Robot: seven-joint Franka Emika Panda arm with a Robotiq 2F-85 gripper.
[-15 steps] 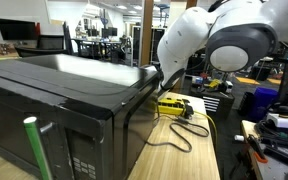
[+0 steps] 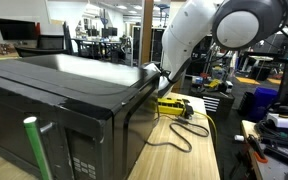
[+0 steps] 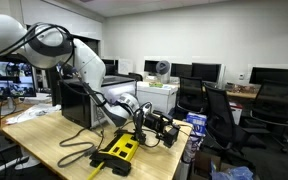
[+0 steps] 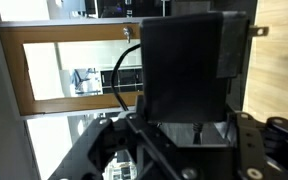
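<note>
In the wrist view a dark block [image 4: 186, 75] with a greyish face fills the space ahead of my gripper's black mechanism. My gripper seems shut on this block, though the fingertips do not show clearly. Exterior view 2 has the gripper [image 3: 144, 122] small and dark at the end of the white arm, just past the end of the black appliance. Too little detail shows there to make out the block. From exterior view 1 the gripper is hidden, as the large black appliance [image 2: 74, 85] stands in front of it.
A yellow-and-black device [image 3: 118, 150] lies on the wooden table [image 3: 59, 152], close to the arm. Loose black cable [image 3: 76, 155] winds beside it. Office chairs [image 3: 224, 120] stand beyond the table edge. Bare wood shows in front of the appliance.
In exterior view 1 the arm's upper links have swung and shifted, with the elbow seen from a different angle. The appliance, yellow device and cable have stayed put.
</note>
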